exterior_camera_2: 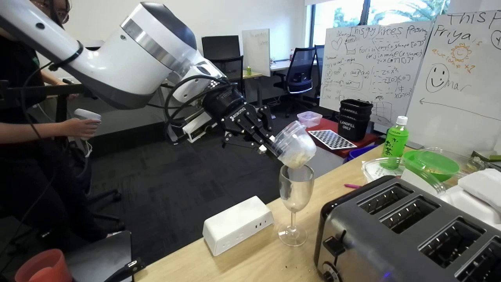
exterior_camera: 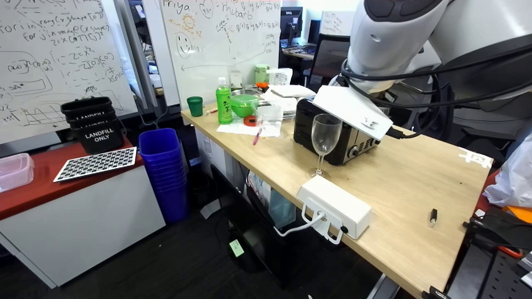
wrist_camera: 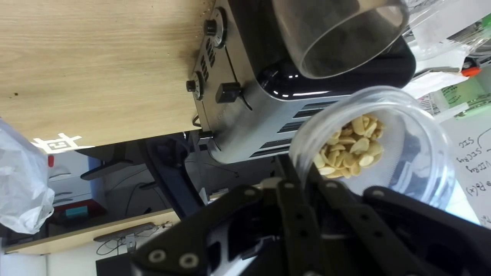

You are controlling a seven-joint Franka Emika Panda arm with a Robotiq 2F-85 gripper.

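Note:
My gripper (exterior_camera_2: 277,149) is shut on the rim of a clear plastic cup (exterior_camera_2: 294,143). In the wrist view the cup (wrist_camera: 428,151) lies tipped on its side, with pale nuts (wrist_camera: 352,149) gathered low inside it. Below the cup, on the wooden table, an empty-looking wine glass (exterior_camera_2: 296,190) stands upright. From exterior view 2 the tilted cup appears just above the glass mouth, though their distance in depth is hard to judge. Exterior view 1 shows the glass (exterior_camera: 325,134) clearly, while the arm and a white plate on it hide the gripper and the cup.
Close beside the glass are a black and steel toaster (exterior_camera_2: 399,225) and a white power box (exterior_camera_2: 238,225). Farther back stand a green bottle (exterior_camera_2: 394,141) and a green bowl (exterior_camera_2: 429,164). The table's right part (exterior_camera: 414,174) is mostly clear.

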